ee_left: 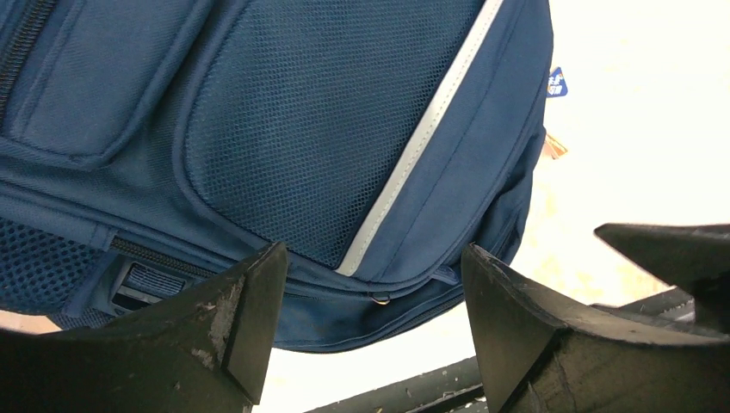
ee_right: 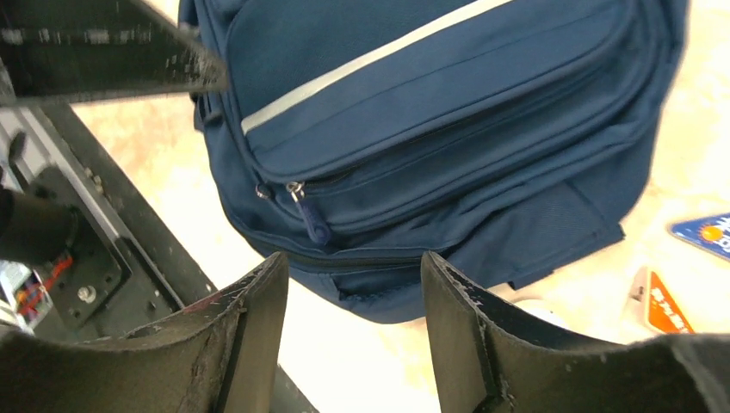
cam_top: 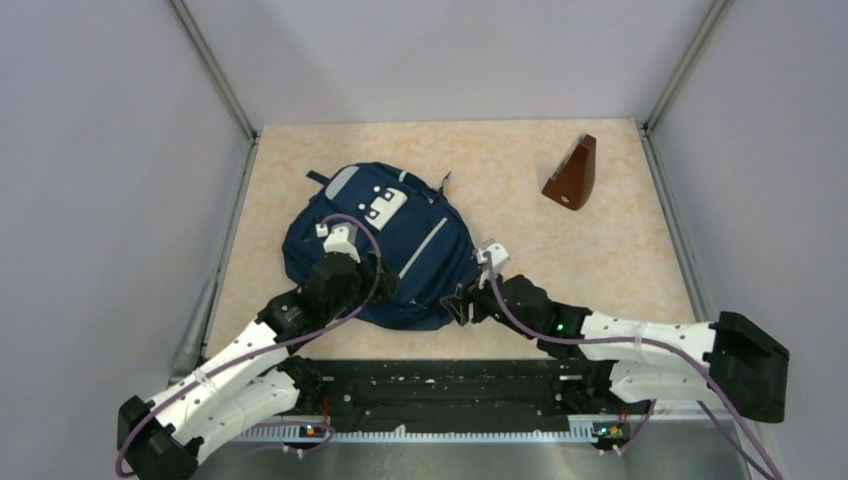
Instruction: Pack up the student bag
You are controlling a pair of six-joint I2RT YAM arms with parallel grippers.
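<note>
A navy backpack [cam_top: 420,240] with a bear face and pale strips lies on the left-middle of the table. My left gripper is open above it, nothing between its fingers; its wrist view shows the mesh panel and zips below. My right gripper stands open by the bag's lower right edge, where a zipper with a blue pull [ee_right: 312,215] shows beyond the fingertips. In the right wrist view, small coloured items, a blue one [ee_right: 702,234] and an orange one [ee_right: 663,305], lie beside the bag.
A brown wedge-shaped object [cam_top: 572,178] stands at the back right of the table [cam_top: 590,250]. The right part of the table is otherwise largely clear. Walls bound both sides and the back; a dark strip runs along the front edge.
</note>
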